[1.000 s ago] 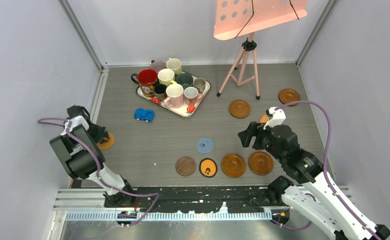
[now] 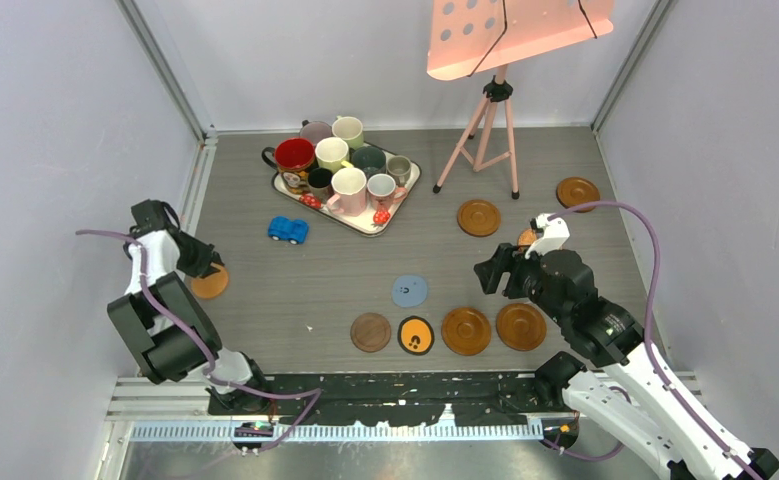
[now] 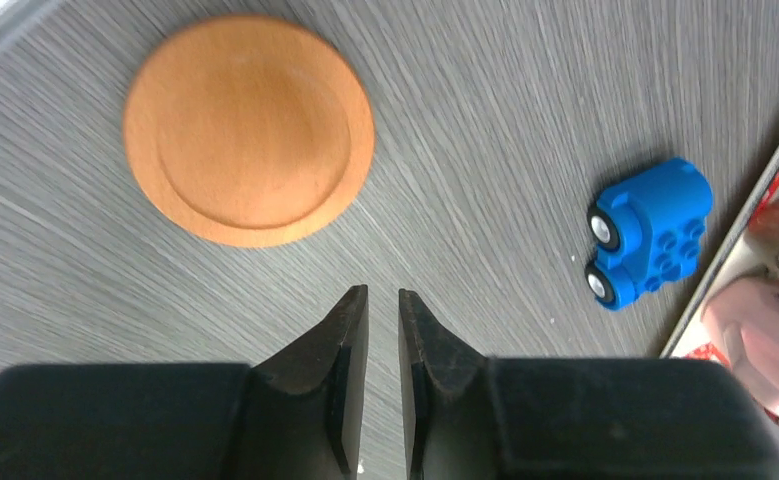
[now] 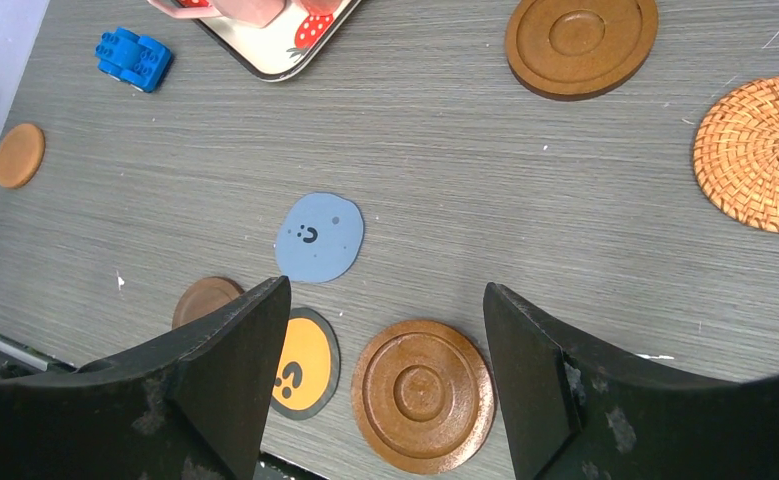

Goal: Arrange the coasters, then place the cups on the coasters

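Observation:
Several cups, among them a pink cup [image 2: 348, 190] and a red mug [image 2: 295, 160], stand together on a tray at the back left. My left gripper [image 2: 215, 268] is by the orange-brown coaster [image 2: 209, 284] near the left wall, far from the cups. In the left wrist view its fingers [image 3: 340, 340] are nearly together, with a narrow gap and nothing visible between them; the coaster lies beyond the tips. My right gripper is wide open and empty, above brown coasters, including one round coaster [image 4: 422, 397] beyond its fingers.
A blue toy car [image 2: 288, 230] sits between the left coaster and the tray [image 2: 370, 229]. A blue coaster [image 2: 409, 291] and a yellow coaster [image 2: 416, 335] lie mid-table. The pink tripod stand [image 2: 490, 130] rises at the back right. Bare table surrounds the blue car.
About a second ago the left gripper covered more of its coaster; the left arm has since shifted, uncovering more of the disc. The right arm has hardly moved, and the cups stay put.

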